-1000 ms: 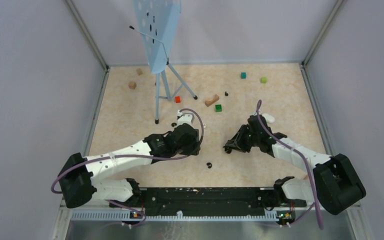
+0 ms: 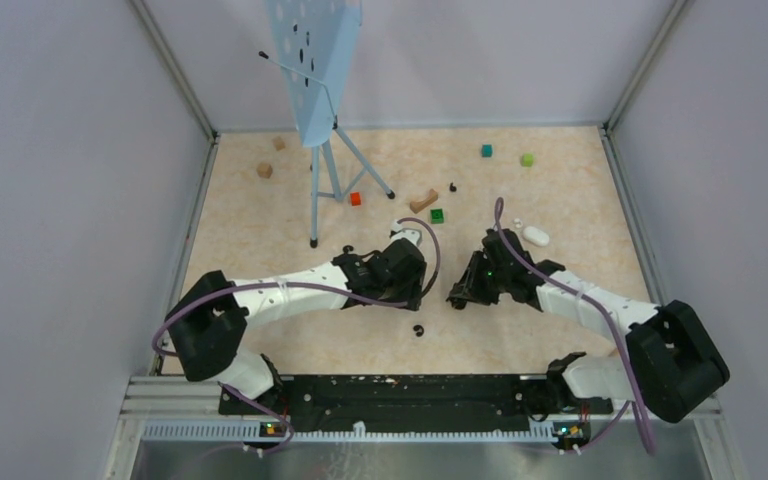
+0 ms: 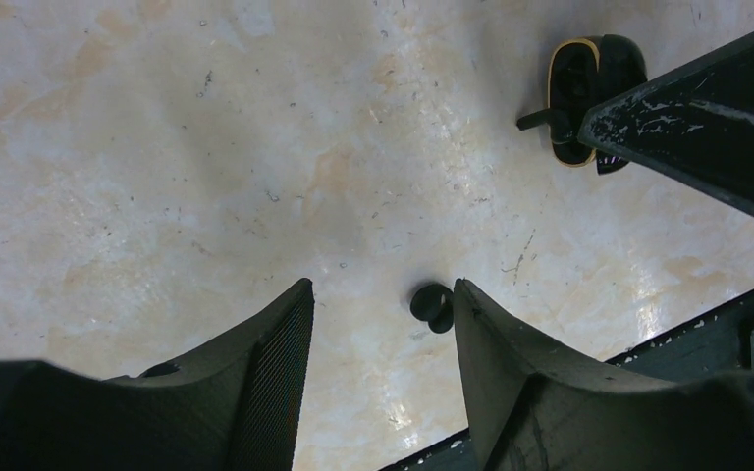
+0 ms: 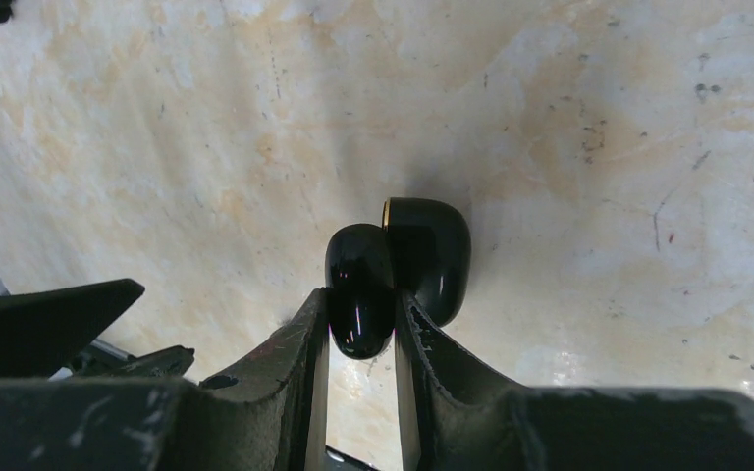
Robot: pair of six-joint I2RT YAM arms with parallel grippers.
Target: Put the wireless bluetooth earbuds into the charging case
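Observation:
The black charging case (image 4: pixel 432 257) stands with its two halves spread apart, held above the table by my right gripper, which is shut on one half. In the left wrist view, the gold-edged case (image 3: pixel 567 83) has a short dark piece (image 3: pixel 545 120) sticking out over it; whether this is an earbud or a fingertip I cannot tell. My left gripper is open and empty above the table. A small black earbud (image 3: pixel 426 301) lies on the tabletop, close to its right fingertip in that view; the same earbud (image 2: pixel 418 330) shows in the top view.
At the back are a blue board on a tripod (image 2: pixel 318 80), a red cube (image 2: pixel 355 198), a green cube (image 2: pixel 437 216) and a wooden block (image 2: pixel 424 201). A white object (image 2: pixel 535 236) lies beyond the right arm. The two grippers are close together.
The left arm has moved right, toward the right gripper and the earbud on the table. The right gripper has shifted only slightly and still holds the case.

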